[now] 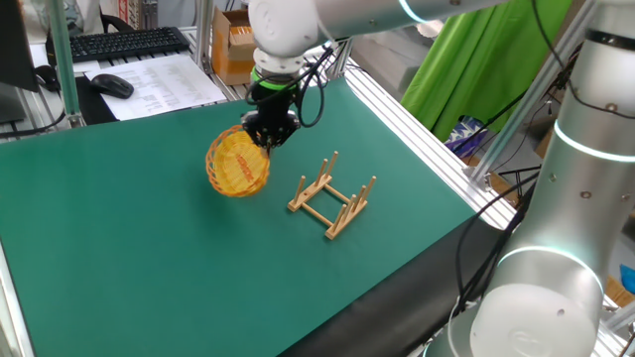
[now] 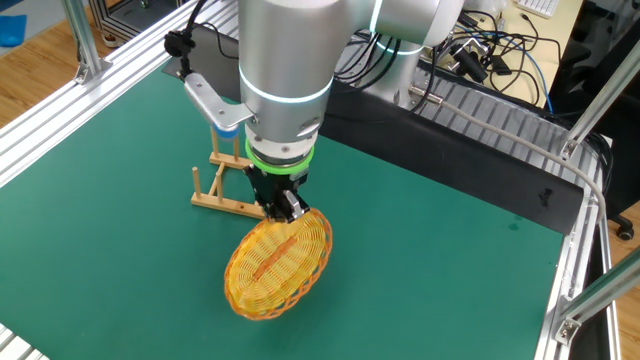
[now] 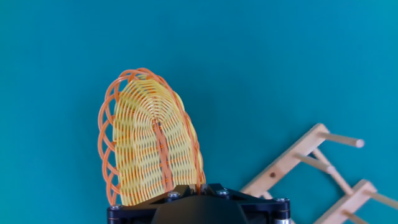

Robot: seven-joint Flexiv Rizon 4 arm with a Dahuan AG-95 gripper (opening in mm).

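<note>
A yellow woven basket [image 1: 238, 164] with an orange looped rim hangs tilted from my gripper [image 1: 270, 139], above the green table. In exterior view 2 the gripper [image 2: 285, 212] is shut on the basket's upper rim, and the oval basket [image 2: 277, 265] slants down below it. The wrist view shows the basket [image 3: 155, 137] steeply tilted, its near end hidden behind the gripper's black housing; the fingertips are out of sight there. To the side stands a wooden rack [image 1: 332, 198] with upright pegs, apart from the basket. Part of that rack [image 3: 286, 165] appears at the wrist view's lower right.
The green table top [image 1: 129, 248] is clear on the left and front. Beyond its back edge are a keyboard [image 1: 119, 43], a mouse [image 1: 112, 86] and paper sheets [image 1: 164, 84]. A cardboard box [image 1: 234, 48] sits behind the arm.
</note>
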